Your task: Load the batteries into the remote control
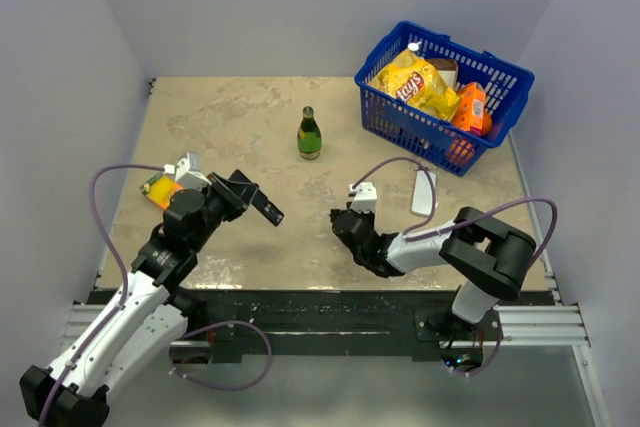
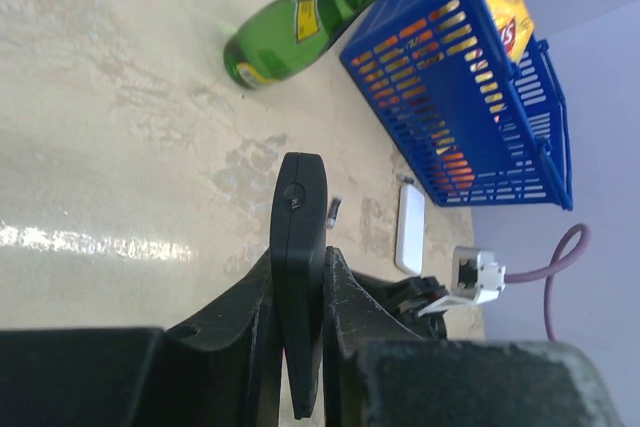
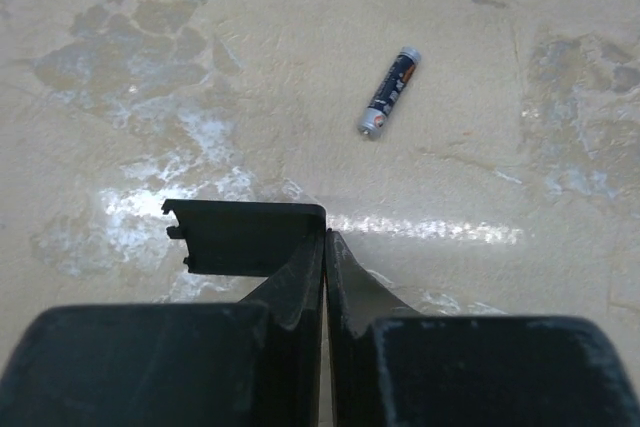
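Note:
The black remote (image 1: 265, 206) is held aloft at centre-left by my left gripper (image 1: 230, 192), shut on it; in the left wrist view it (image 2: 298, 207) stands lengthwise between the fingers. My right gripper is shut, low over the table near the centre. A black battery cover (image 3: 245, 237) lies at its fingertips; whether it is gripped I cannot tell. A battery (image 3: 388, 92) lies on the table farther off in the right wrist view.
A blue basket (image 1: 400, 112) of snacks stands at back right, a green bottle (image 1: 309, 137) at centre back. A white flat object (image 1: 423, 197) lies at right, an orange-yellow pack (image 1: 158, 194) at left.

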